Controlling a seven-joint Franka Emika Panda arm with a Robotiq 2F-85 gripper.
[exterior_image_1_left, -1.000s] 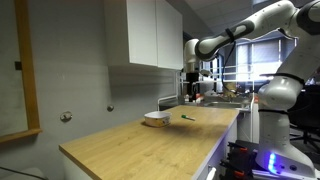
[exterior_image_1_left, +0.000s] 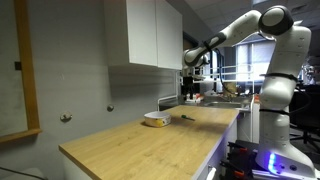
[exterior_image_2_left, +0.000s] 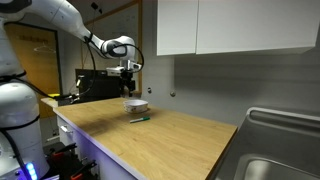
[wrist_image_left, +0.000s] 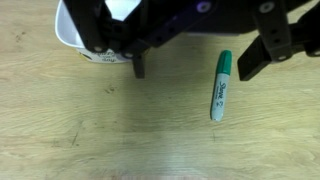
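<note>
A marker (wrist_image_left: 219, 94) with a green cap and grey barrel lies flat on the wooden counter in the wrist view; in exterior view 2 the same marker (exterior_image_2_left: 139, 120) shows in front of a white bowl (exterior_image_2_left: 138, 107). My gripper stands open, its two dark fingers spread wide, with nothing held. From the side, the gripper (exterior_image_1_left: 187, 94) hangs above the counter, over the area of the marker (exterior_image_1_left: 188, 118) and clear of it. The bowl (wrist_image_left: 88, 40) is at the upper left of the wrist view, partly covered by the gripper.
The long wooden counter (exterior_image_1_left: 130, 147) is bare along its near stretch. White cabinets (exterior_image_1_left: 130, 35) hang above its back side. A sink (exterior_image_2_left: 270, 145) lies past the counter's other end in exterior view 2.
The arm reaches out over the counter, its elbow having swung to the left in exterior view 1. My gripper has shifted slightly left in exterior view 1. Bowl and marker lie where they were.
</note>
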